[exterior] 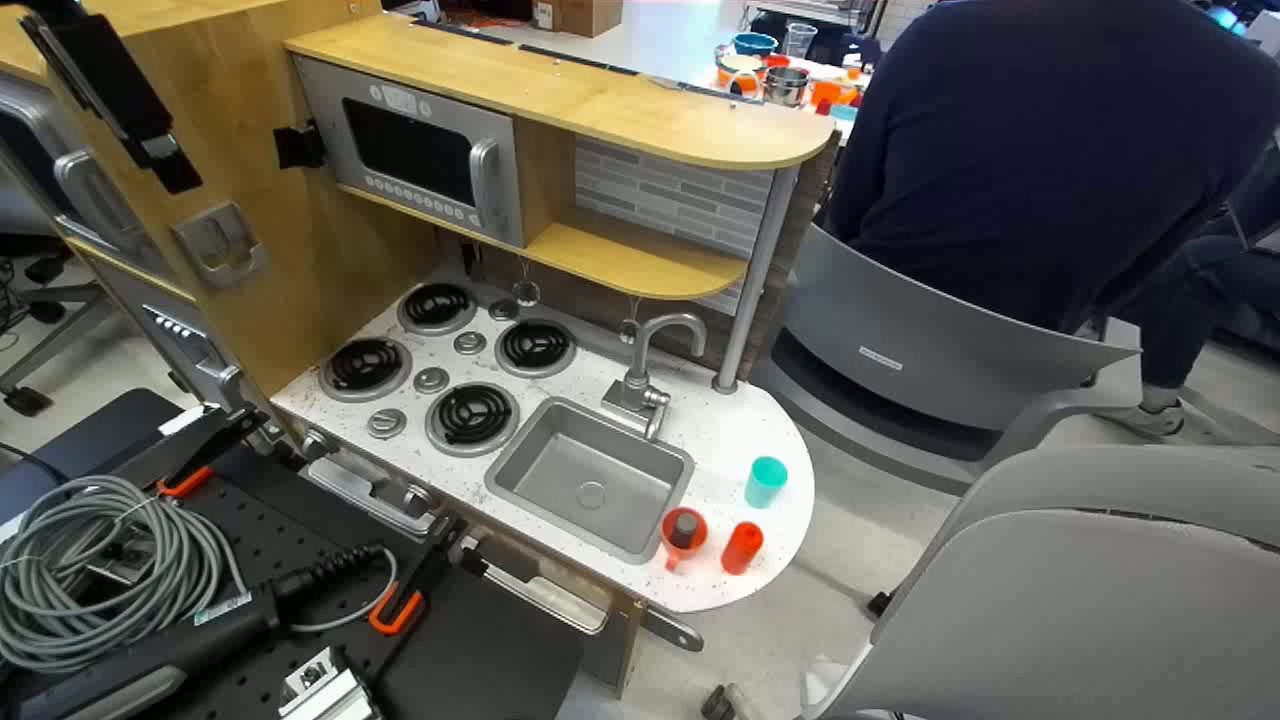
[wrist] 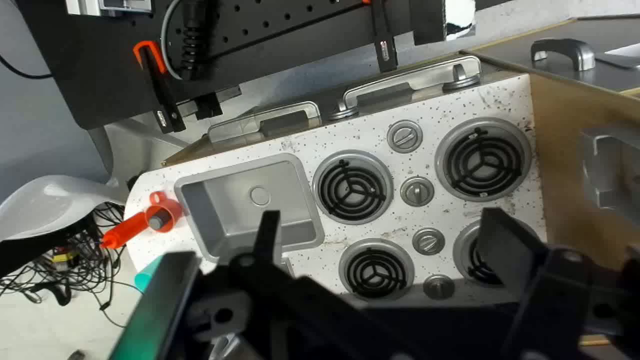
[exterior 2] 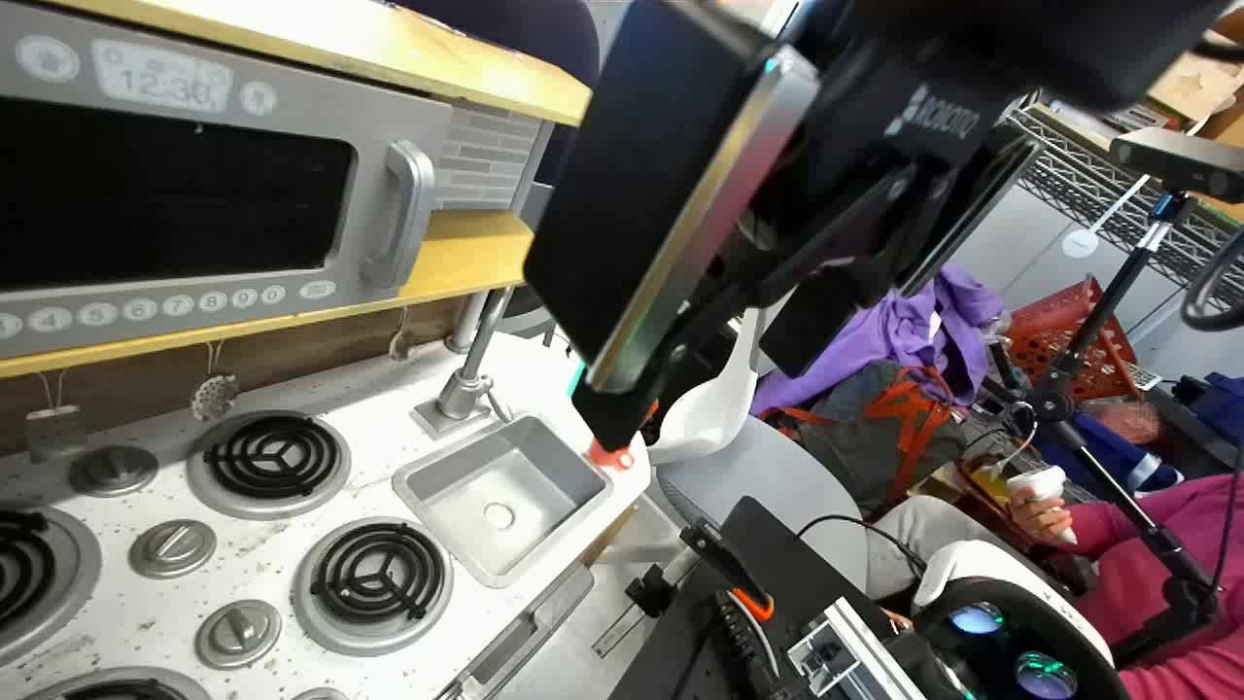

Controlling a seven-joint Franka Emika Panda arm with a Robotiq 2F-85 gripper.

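Above the toy kitchen, my gripper (exterior 2: 711, 379) stands open and empty; its dark fingers are spread wide in the wrist view. On the rounded counter end, right of the sink (exterior: 528, 490), a red mug (exterior: 672, 546) holds a dark grey object (exterior: 685, 528). Beside it are a red-orange bottle (exterior: 743, 547) and a teal cup (exterior: 765, 481). All three vessels are well away from my fingers. In the wrist view the teal cup (wrist: 146, 277) is partly covered by the gripper, while the mug (wrist: 175, 208) shows clearly. The sink basin looks empty.
A curved faucet (exterior: 672, 324) rises behind the sink. Several bare burners (exterior: 474, 414) and knobs lie to its left. The microwave (exterior: 408, 150) and shelf (exterior: 648, 252) overhang the back. A black table (exterior: 480, 636) with cables stands in front.
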